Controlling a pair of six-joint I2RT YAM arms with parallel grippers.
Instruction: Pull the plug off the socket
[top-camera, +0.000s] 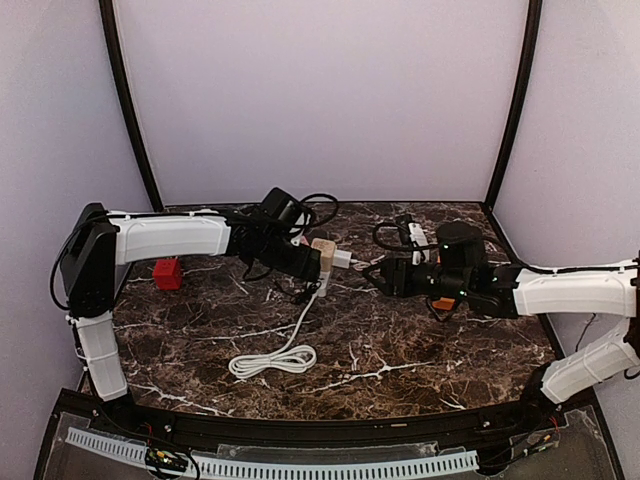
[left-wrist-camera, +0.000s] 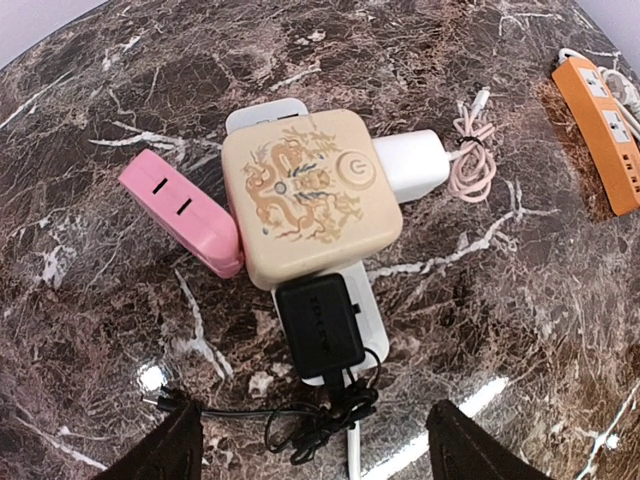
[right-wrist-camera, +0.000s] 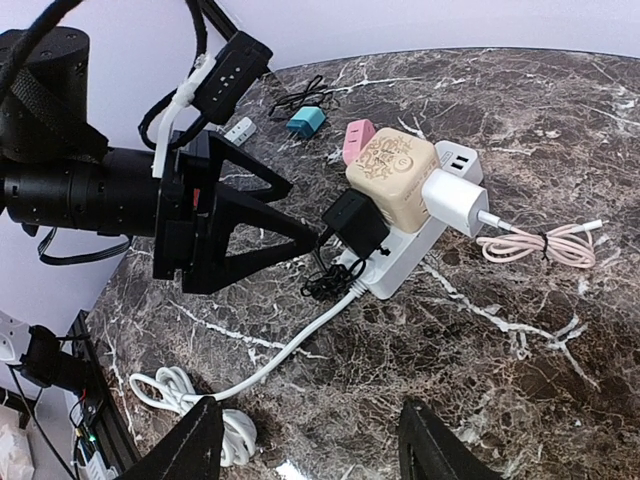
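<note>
A white power strip (right-wrist-camera: 397, 268) carries a beige cube plug (left-wrist-camera: 312, 195), a black charger (left-wrist-camera: 318, 325), a white plug (right-wrist-camera: 453, 204) and a pink plug (left-wrist-camera: 180, 212). My left gripper (top-camera: 308, 268) hangs open over the strip beside the black charger, with nothing between its fingers; in the right wrist view its fingers reach toward that charger from the left. My right gripper (top-camera: 376, 272) is open to the right of the strip, its fingertips at the bottom of the right wrist view, apart from the plugs.
An orange power strip (left-wrist-camera: 598, 135) lies to the right, a red block (top-camera: 167, 273) at the left and a cyan block (right-wrist-camera: 306, 121) farther off. A coiled white cable (top-camera: 272, 361) lies at the front. The marble table is otherwise mostly clear.
</note>
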